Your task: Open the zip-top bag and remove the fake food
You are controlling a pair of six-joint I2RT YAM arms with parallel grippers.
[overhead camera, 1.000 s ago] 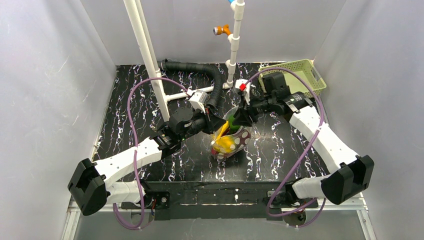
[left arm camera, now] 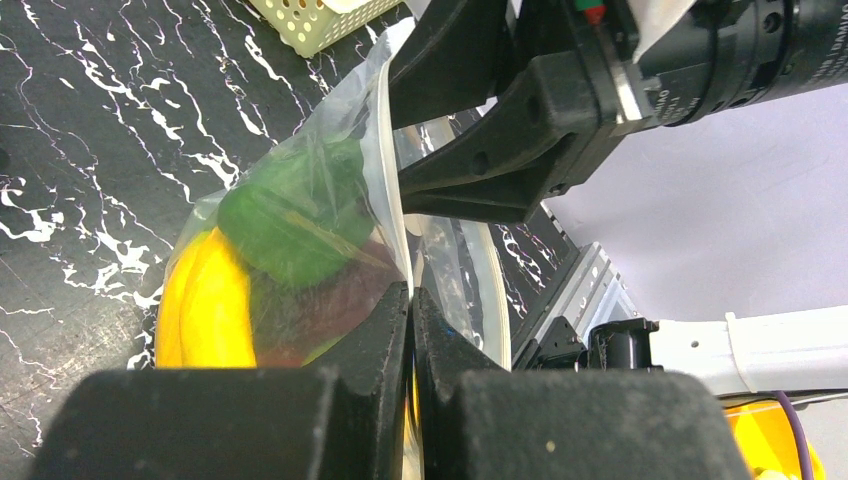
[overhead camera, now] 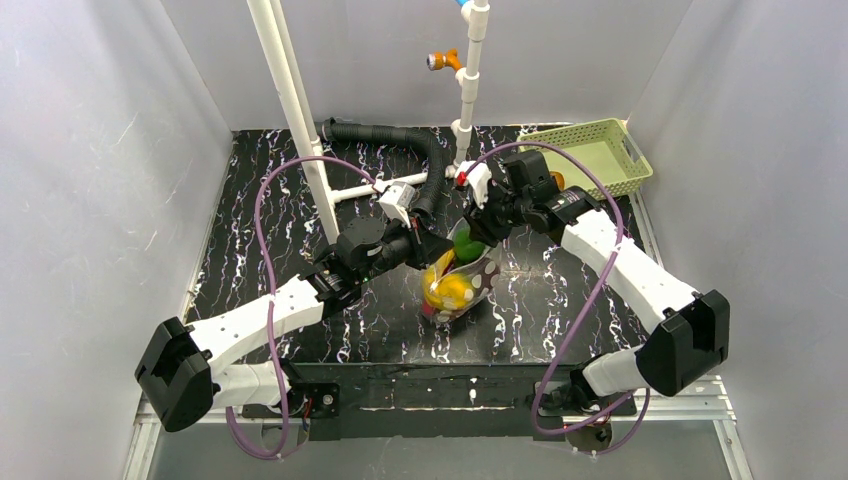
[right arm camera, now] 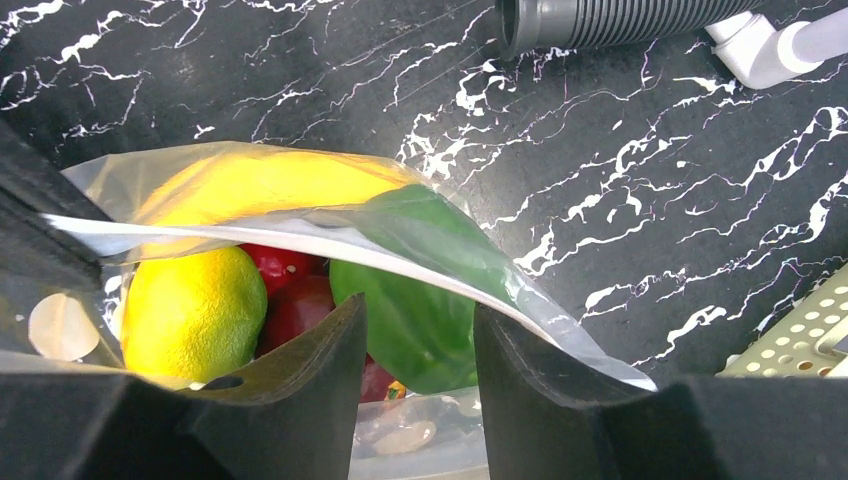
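Note:
The clear zip top bag (overhead camera: 480, 287) stands with its mouth open in the middle of the table. My left gripper is shut on the bag's rim (left arm camera: 392, 190). In the right wrist view, a green piece (right arm camera: 415, 285), a yellow piece (right arm camera: 280, 183), a yellow-orange fruit (right arm camera: 195, 315) and dark red pieces (right arm camera: 295, 315) lie inside the bag. My right gripper is part open at the mouth, its fingertips spread across the green piece. One bag edge passes by those fingers; whether they touch the green piece I cannot tell.
A light green basket (overhead camera: 640, 178) sits at the back right, with an orange item (overhead camera: 557, 181) showing in it behind the right arm. Behind the bag lie a black corrugated hose (overhead camera: 380, 133) and white pipes (overhead camera: 468, 100). The table is bare at front left.
My right gripper has shifted a little left and back over the bag's mouth, and its wrist has turned. The bag's mouth has changed shape slightly. The left arm has stayed still.

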